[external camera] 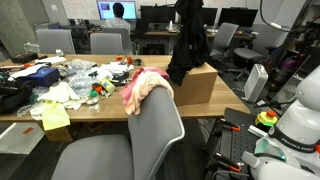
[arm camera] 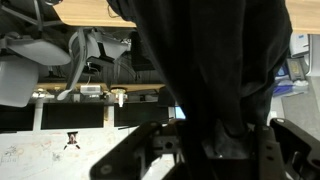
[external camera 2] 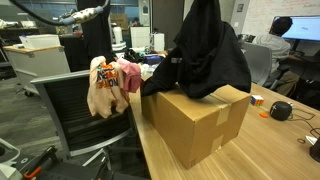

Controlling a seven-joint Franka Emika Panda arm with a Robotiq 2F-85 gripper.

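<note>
A black cloth [external camera: 190, 42] hangs down against the cardboard box [external camera: 200, 88]. From the second exterior view, its lower folds [external camera 2: 205, 72] drape across the top of the cardboard box [external camera 2: 200, 125], while its upper end rises out of the frame. My gripper shows at the bottom of the wrist view, shut on the black cloth [arm camera: 210, 45], which stretches away between the dark fingers. Both exterior views leave the gripper itself out of frame.
A pink towel [external camera: 146, 88] lies over the back of a grey chair [external camera: 155, 130] beside the box. Bags and small items clutter the left part of the table. Bare wood [external camera 2: 265, 150] shows right of the box in the second exterior view.
</note>
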